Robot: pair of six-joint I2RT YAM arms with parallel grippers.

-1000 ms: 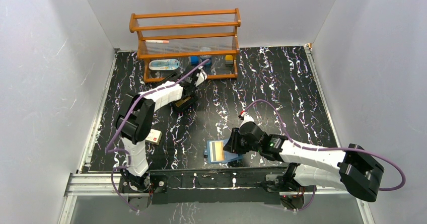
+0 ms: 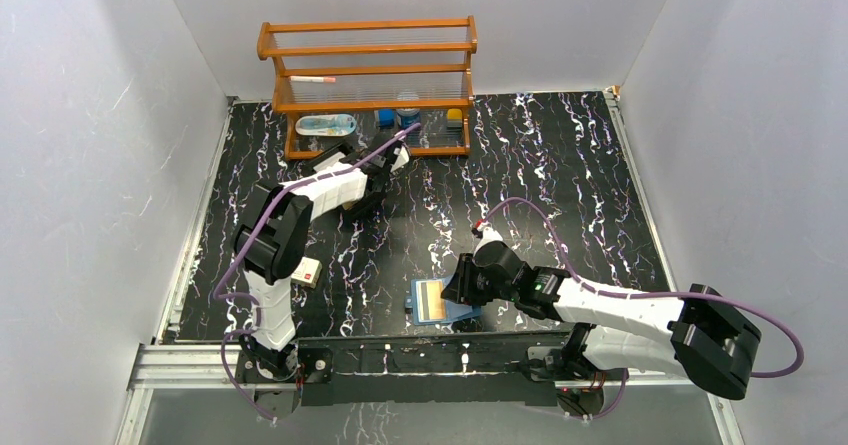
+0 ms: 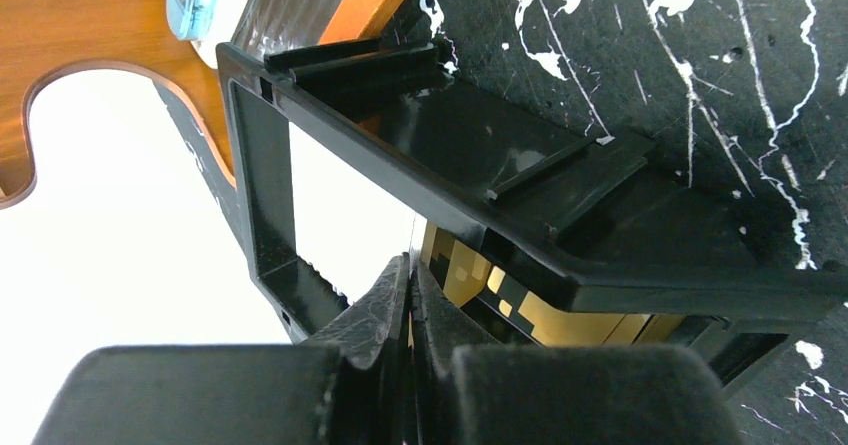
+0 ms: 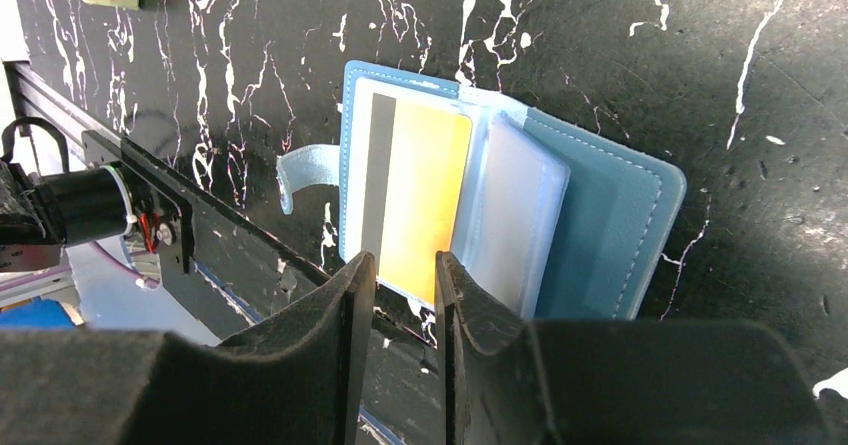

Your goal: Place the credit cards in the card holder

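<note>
The blue card holder point(image 4: 620, 215) lies spread open at the table's front, a yellow card with a dark stripe point(image 4: 425, 190) showing on its left side and a pale clear sleeve point(image 4: 510, 215) angled up in the middle. Above its near edge my right gripper is part open, with no object visible between its fingers. At the back left, a black tray point(image 3: 400, 170) holds a stack of white cards point(image 3: 345, 210) and yellow cards point(image 3: 570, 320). My left gripper is shut with its tips down at the tray, by the white card's edge; nothing shows between them.
Behind the tray stands a wooden rack point(image 2: 370, 105) with small items on its lower shelf. A small pale box point(image 2: 306, 272) rests near the left arm's base. Table space in the middle and at the back right point(image 2: 550, 165) is clear.
The left gripper has shifted slightly over the tray, uncovering a white part at its far left and covering more of the yellow. The right arm and holder look almost unchanged.
</note>
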